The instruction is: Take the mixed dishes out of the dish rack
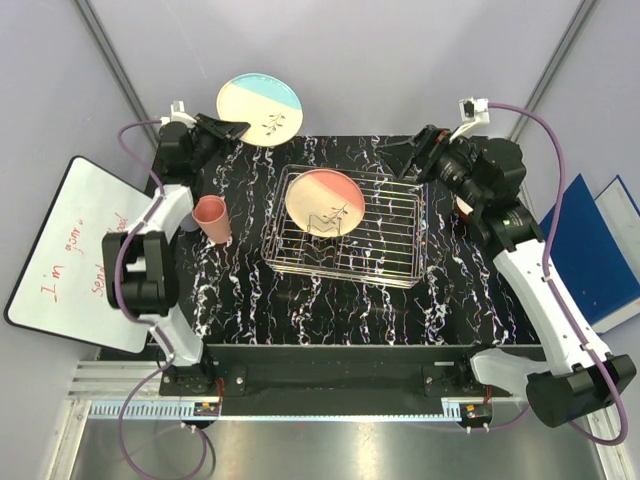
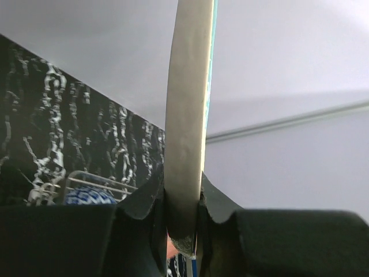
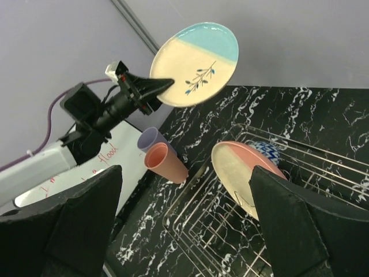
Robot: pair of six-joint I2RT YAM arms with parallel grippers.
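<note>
A cream and light-blue plate with a leaf sprig (image 1: 260, 108) is held up at the back left, clear of the rack. My left gripper (image 1: 240, 131) is shut on its lower rim; edge-on in the left wrist view, the plate (image 2: 187, 115) stands between the fingers. Inside the wire dish rack (image 1: 400, 270) leans a cream and pink plate (image 1: 325, 205). Behind it, a blue patterned dish (image 3: 265, 151) shows in the right wrist view. To the right of the rack's back, my right gripper (image 1: 392, 157) is open and empty.
A pink cup (image 1: 212, 218) and a purple cup (image 3: 151, 139) are left of the rack. A whiteboard (image 1: 75, 260) lies far left, a blue folder (image 1: 590, 255) far right. Dark marbled table in front of the rack is bare.
</note>
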